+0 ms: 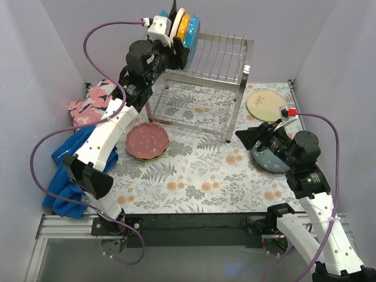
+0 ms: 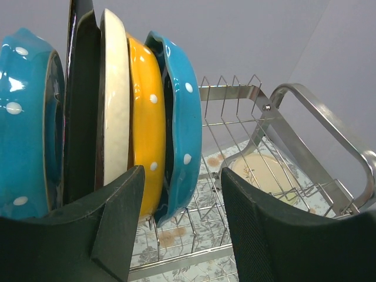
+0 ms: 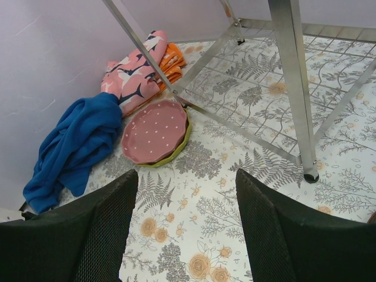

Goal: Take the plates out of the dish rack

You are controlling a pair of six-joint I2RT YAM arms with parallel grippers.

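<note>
The rack (image 1: 241, 64) holds upright plates bunched at its upper left: blue (image 2: 20, 141), dark, cream (image 2: 114, 88), yellow (image 2: 147, 103) and a right-hand blue one (image 2: 187, 135). My left gripper is open at their front, its fingertips either side of the right-hand blue plate's lower part. My right gripper is open over the table, right of the rack's front, with nothing between its fingers. A pink plate (image 1: 147, 139) on a green one lies left front; a cream plate (image 1: 266, 103) and a grey-blue plate (image 1: 268, 160) lie at the right.
Blue cloth (image 1: 70, 176) and a pink patterned cloth (image 1: 91, 106) lie along the left wall. The table's front middle (image 1: 200, 182) is clear. The rack's right part and lower shelf are empty.
</note>
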